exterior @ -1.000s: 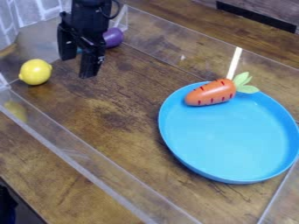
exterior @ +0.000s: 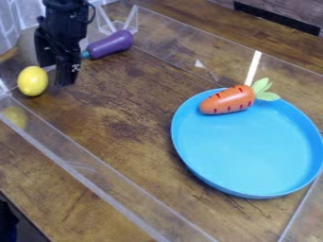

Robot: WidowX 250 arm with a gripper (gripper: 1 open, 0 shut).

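Observation:
The black gripper (exterior: 63, 60) hangs open at the upper left, just above and to the right of a yellow lemon (exterior: 33, 80). A purple eggplant (exterior: 111, 43) lies to the right behind it. On the right a toy carrot (exterior: 228, 100) rests on the rim of a large blue plate (exterior: 246, 151).
Clear plastic walls edge the wooden table (exterior: 139, 142) along the left and back. The middle of the table between the lemon and the plate is free. A white stick stands behind the carrot.
The gripper has moved left from above the middle-left of the table toward the lemon. The eggplant now shows more fully; the plate and carrot are unchanged.

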